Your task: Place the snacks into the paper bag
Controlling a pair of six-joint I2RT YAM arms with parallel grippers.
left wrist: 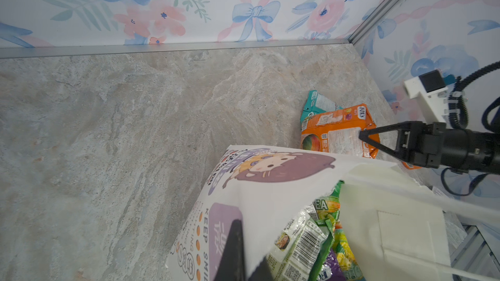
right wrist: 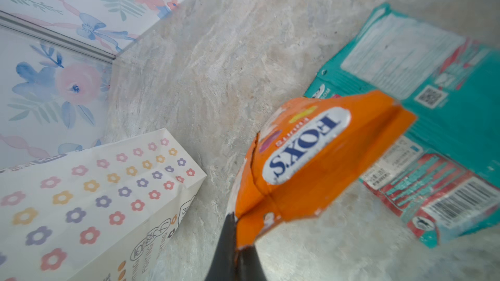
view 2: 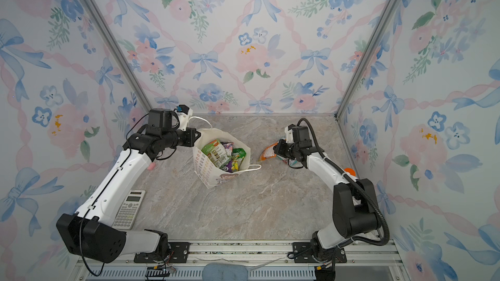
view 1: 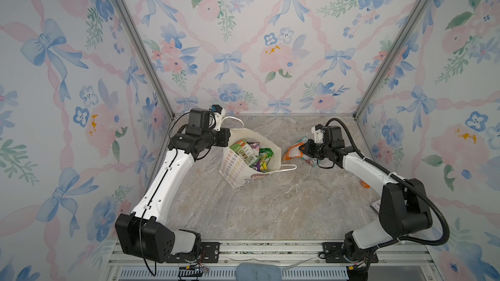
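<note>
My right gripper is shut on the edge of an orange Fox's snack packet (right wrist: 307,145), which hangs tilted over the table right of the paper bag. The white paper bag (view 1: 237,169) leans with its mouth open; several snack packets (view 1: 255,156) lie inside it. My left gripper is shut on the bag's rim, which runs between its fingers in the left wrist view. A teal packet (right wrist: 411,57) lies flat on the table beneath and behind the orange one.
A calculator (view 2: 129,209) lies at the table's left front. An orange round thing (view 2: 349,171) is partly hidden behind the right arm. One bag handle sticks out over the right side, the other at the back left by my left gripper. The table's front middle (view 1: 260,208) is clear.
</note>
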